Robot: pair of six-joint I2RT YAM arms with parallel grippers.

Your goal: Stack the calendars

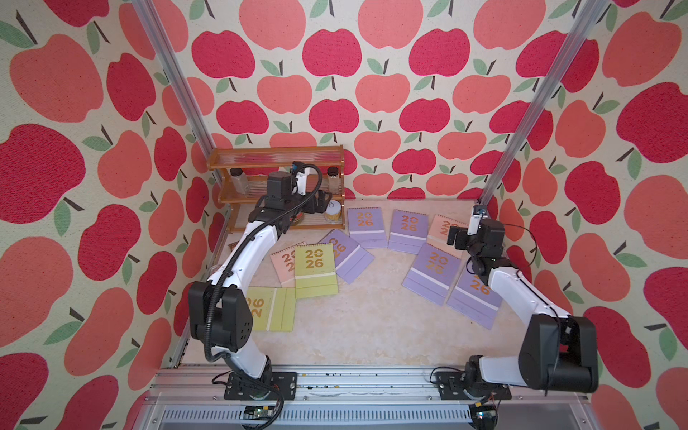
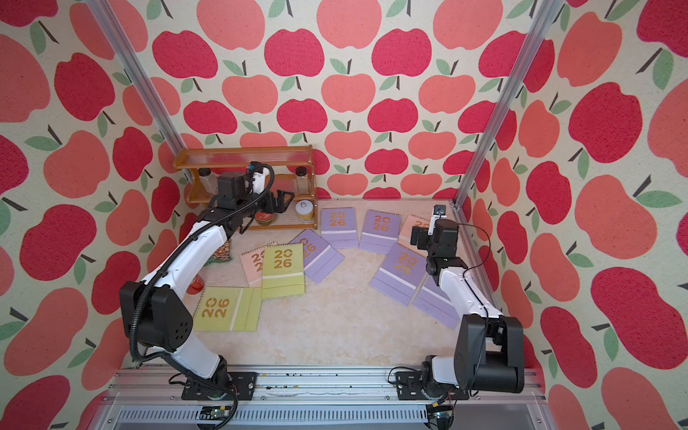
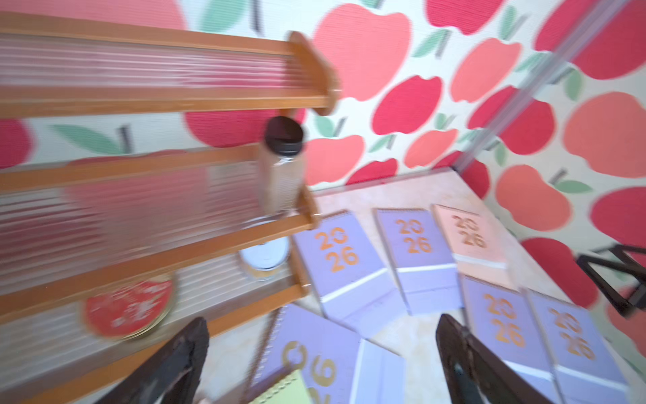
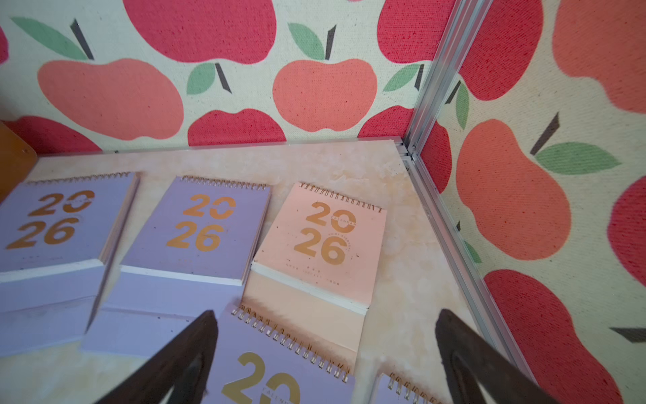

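Several desk calendars marked 2026 lie spread flat on the table. On the left are a green calendar (image 1: 315, 269), a second green calendar (image 2: 228, 309) turned sideways, and a pink calendar (image 2: 255, 263) partly covered by the first green one. A tilted purple calendar (image 1: 347, 254) touches the green one. Along the back lie two purple calendars (image 4: 202, 229) and a pink calendar (image 4: 323, 242); two more purple ones (image 3: 508, 326) lie front right. My left gripper (image 1: 322, 198) hangs open before the shelf. Above the right-hand calendars, my right gripper (image 1: 458, 236) is open and empty.
A wooden shelf (image 1: 276, 154) with jars and a tin stands at the back left, close to my left arm. A red can (image 2: 195, 284) and a snack bag (image 2: 220, 250) sit at the left edge. The table's front middle (image 1: 365, 326) is clear.
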